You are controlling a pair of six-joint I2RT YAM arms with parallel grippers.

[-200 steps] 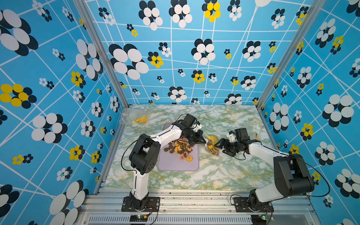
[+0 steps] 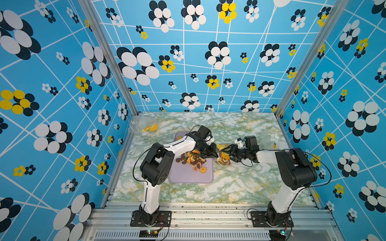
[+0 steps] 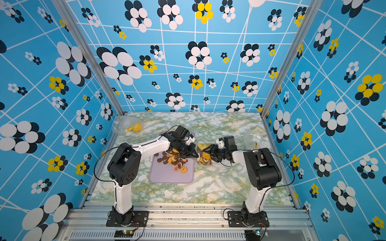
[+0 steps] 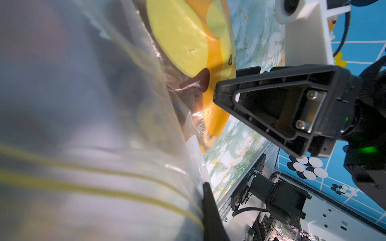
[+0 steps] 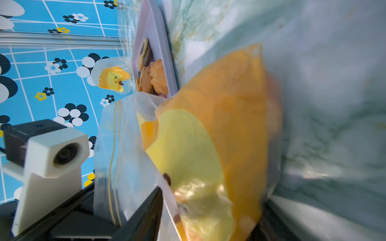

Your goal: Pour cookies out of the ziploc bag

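Note:
A clear ziploc bag with an orange and yellow print [image 2: 223, 159] stands between my two grippers, just right of the lilac tray [image 2: 190, 178]. My left gripper [image 2: 217, 153] is shut on the bag's top edge; its fingertips are mostly hidden by the film in the left wrist view, where yellow zip lines [image 4: 100, 190] run across. My right gripper is part open, with one finger on either side of the bag's printed body [image 5: 193, 148]. Cookies show through the film near the bag's bottom. More cookies [image 2: 195, 160] lie in a pile on the tray.
A bag with an orange print [image 2: 150, 127] lies at the table's back left corner. Another clear bag [image 2: 274, 139] is at the right edge. The front strip of the marble table [image 2: 241, 188] is free.
My right gripper has moved left to the bag, its fingers now around it. The left gripper has shifted only slightly, with the bag still beside the tray.

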